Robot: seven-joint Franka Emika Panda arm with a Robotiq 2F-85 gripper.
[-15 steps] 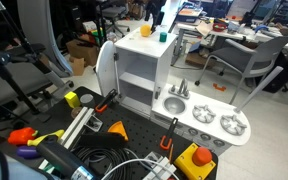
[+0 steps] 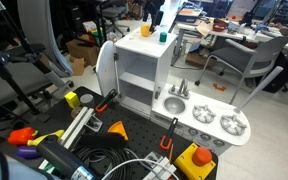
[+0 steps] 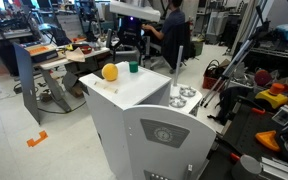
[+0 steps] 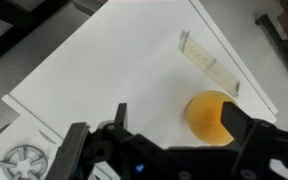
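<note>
A yellow-orange rounded object (image 4: 206,120) lies on the white cabinet top (image 4: 114,60) in the wrist view, its right part hidden by my right finger. My gripper is open above the top, its fingers spread wide with nothing held. The yellow object (image 2: 145,30) also shows near the back of the cabinet top in exterior view 1. To its right stands a small green cup (image 2: 163,37), apart from it. Exterior view 2 has the same yellow object (image 3: 109,72) and green cup (image 3: 134,67) on the top.
A strip of tape (image 4: 210,65) is stuck on the top near the yellow object. Beside the cabinet is a white counter with a small sink (image 2: 175,105) and round burners (image 2: 233,125). An open cabinet door (image 3: 167,140) sticks out in front. Much of the top is bare.
</note>
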